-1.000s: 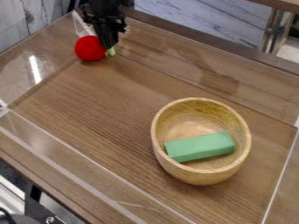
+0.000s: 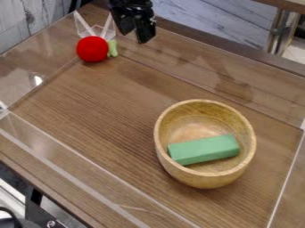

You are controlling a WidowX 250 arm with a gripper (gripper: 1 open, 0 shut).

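Note:
My gripper (image 2: pixel 134 20) is at the top centre, dark and open, raised just behind and right of a red round object (image 2: pixel 93 50). A small light-green piece (image 2: pixel 112 47) lies against the red object's right side, with pale, thin shapes behind them that I cannot make out. A wooden bowl (image 2: pixel 205 142) at the lower right holds a green rectangular block (image 2: pixel 204 150).
The wooden table (image 2: pixel 95 116) is bare across its middle and lower left. A wall stands along the upper left, and a pale ledge or frame borders the upper right.
My gripper has moved up and to the right, away from the red object and the light-green piece. The bowl and its block are unchanged.

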